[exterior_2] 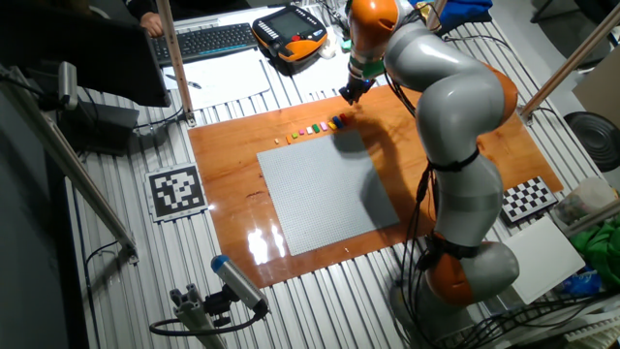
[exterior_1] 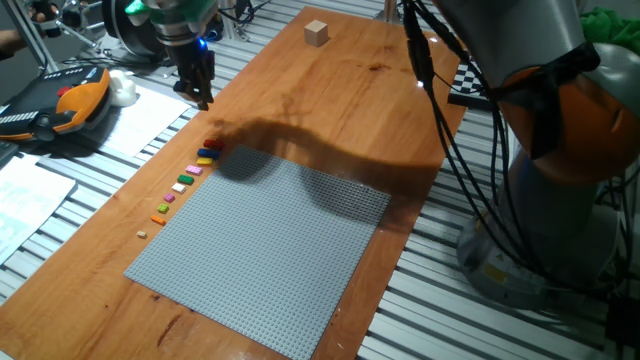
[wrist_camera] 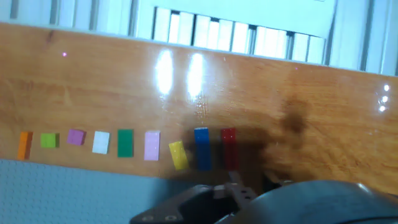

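My gripper (exterior_1: 200,98) hangs in the air near the table's far-left edge, above and beyond the red end of a row of small bricks. Whether its dark fingers are apart or together is unclear. In the wrist view the row shows a red brick (wrist_camera: 229,149), blue brick (wrist_camera: 203,149), yellow brick (wrist_camera: 178,155), pink brick (wrist_camera: 152,145), green brick (wrist_camera: 125,143), white brick (wrist_camera: 101,142), purple brick (wrist_camera: 76,137), lime brick (wrist_camera: 50,140) and orange brick (wrist_camera: 25,145). A small tan brick (exterior_1: 141,234) ends the row. Beside them lies the bare grey baseplate (exterior_1: 260,240).
A wooden cube (exterior_1: 316,34) sits at the table's far end. An orange-and-black teach pendant (exterior_2: 289,37) and papers (exterior_2: 228,81) lie beyond the brick side. The wooden table (exterior_1: 330,100) is clear between cube and baseplate.
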